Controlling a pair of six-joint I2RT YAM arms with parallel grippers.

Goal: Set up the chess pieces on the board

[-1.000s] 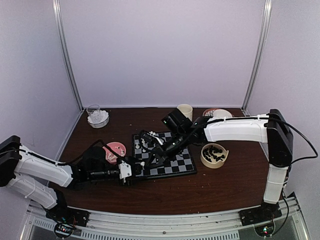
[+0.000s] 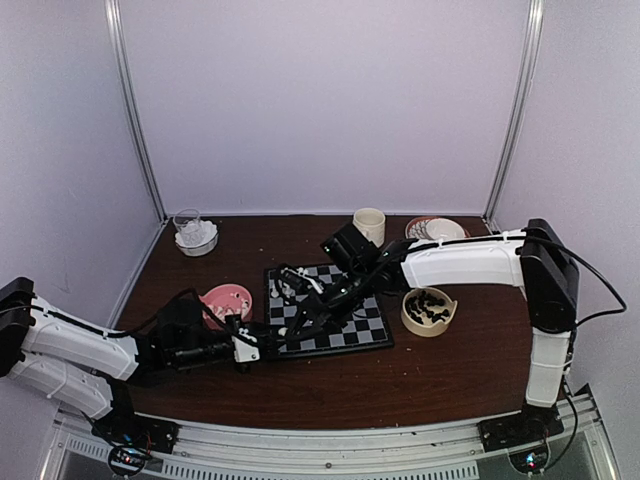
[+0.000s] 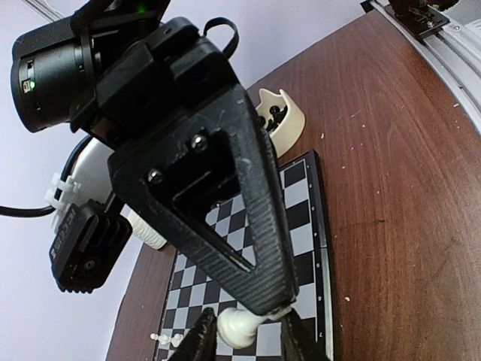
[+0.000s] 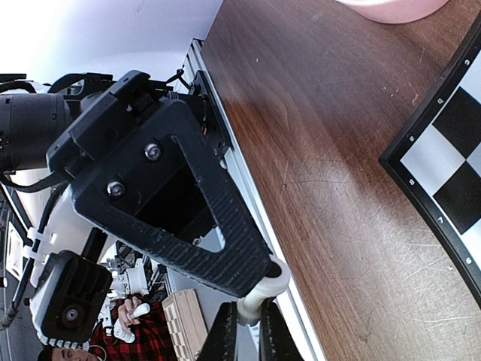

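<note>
Both grippers meet over the front of the chessboard (image 2: 350, 330). A white chess piece (image 3: 239, 327) shows between them in the left wrist view. My right gripper is shut on this piece, seen low in the right wrist view. My left gripper is at the same piece, its fingertips on either side of it. A few white pieces (image 3: 176, 338) stand at the board's edge. Much of the board is hidden under the arms in the top view.
A pink bowl (image 2: 225, 295) of white pieces is left of the board, a cream container (image 2: 428, 325) of black pieces right of it. A mug (image 2: 369, 220), plates (image 2: 445, 228) and a white bowl (image 2: 195, 240) stand at the back. The front table is mostly clear.
Both arms have shifted slightly over the last second, the two grippers staying close together over the front of the board.
</note>
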